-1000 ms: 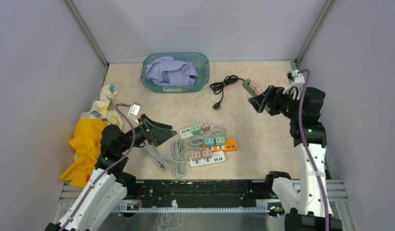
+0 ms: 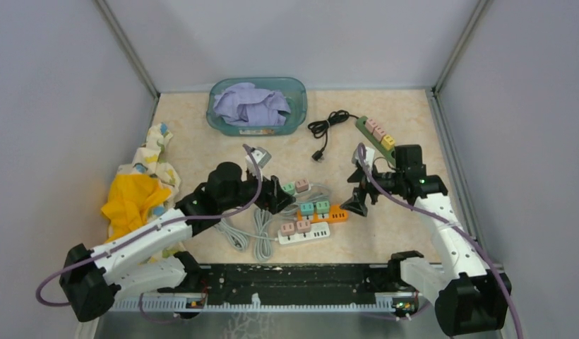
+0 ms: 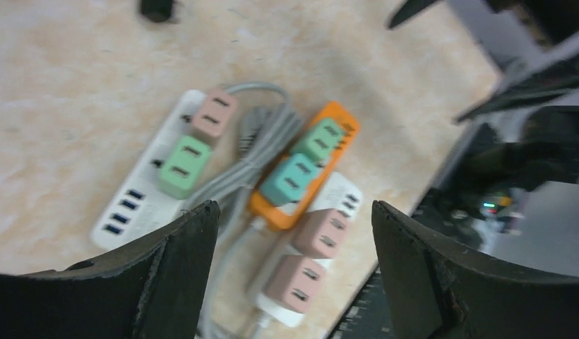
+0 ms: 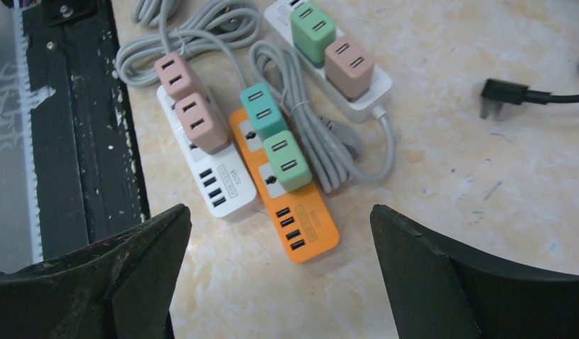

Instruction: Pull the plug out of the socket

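Observation:
Three power strips lie mid-table with cube plugs in them: an orange strip (image 4: 306, 225) with teal (image 4: 262, 106) and green (image 4: 287, 162) cubes, a white strip (image 4: 227, 187) with two pink cubes (image 4: 200, 123), and a farther white strip (image 3: 128, 212) with green (image 3: 183, 166) and pink (image 4: 350, 67) cubes. A green strip (image 2: 362, 126) with pink and yellow cubes lies at back right. My left gripper hangs open over the strips from the left, my right gripper open at their right; neither has anything between its fingers.
A teal bin (image 2: 294, 106) with purple cloth stands at the back. Yellow cloth (image 2: 135, 201) lies on the left. A black cord (image 2: 327, 123) with its plug lies behind the strips; grey coiled cables (image 2: 262, 240) lie around them. The front-right table is fairly clear.
Both arms have moved inward over the strips: the left toward the right, the right leftward and down toward the front. The strips and plugs look unchanged.

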